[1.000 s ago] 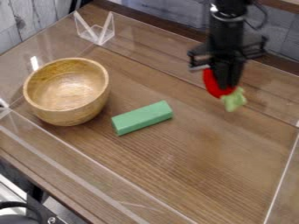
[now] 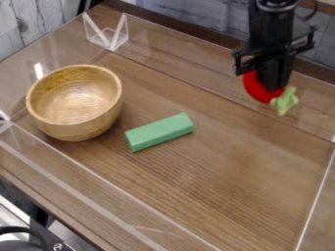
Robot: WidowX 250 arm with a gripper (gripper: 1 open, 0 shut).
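The black gripper [image 2: 268,66] is at the upper right, over a red object [image 2: 262,86] with a pale green piece [image 2: 285,100] at its right. The fingertips are at or just above the red object; whether they grip it is unclear. A green block [image 2: 160,130] lies left of centre on the wooden table [image 2: 197,196].
A wooden bowl [image 2: 74,98] sits at the left. A clear plastic V-shaped item [image 2: 108,32] stands at the back left. The front of the table is clear. The back wall runs close behind the gripper.
The gripper and the red object with its pale green piece have moved to the right since about a second ago. The bowl and green block have not moved.
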